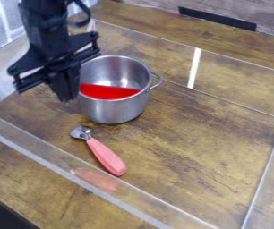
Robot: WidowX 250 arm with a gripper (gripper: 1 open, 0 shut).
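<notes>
A steel pot [123, 108] with side handles stands on the wooden table, with a flat red object [111, 91] inside it. The black gripper [38, 73] hangs over the left side of the pot and beyond it, angled down toward the lower left; whether its fingers are open or shut is hard to make out. Below the pot lies a tool with a pink handle [107, 156] and a small silver head.
The wooden table [205, 134] is clear to the right of the pot. Pale strips cross it at the back and right, and transparent edging runs along the near left.
</notes>
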